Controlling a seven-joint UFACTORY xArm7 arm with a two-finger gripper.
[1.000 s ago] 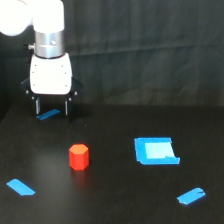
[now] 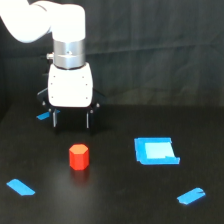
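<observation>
A red block (image 2: 79,157), octagonal in outline, lies on the black table left of the middle. My white gripper (image 2: 72,125) is above and slightly behind it in the camera view, pointing down. Its two dark fingers stand wide apart with empty space between them, and they do not touch the block.
To the right is a white square (image 2: 159,150) edged with blue tape. Blue tape strips mark the front left (image 2: 20,187) and front right (image 2: 191,196). Another strip (image 2: 43,116) shows partly behind the gripper. The table between block and square is bare.
The gripper has moved to the right and lower in the picture, closer to the red block. The block and the taped square have not moved.
</observation>
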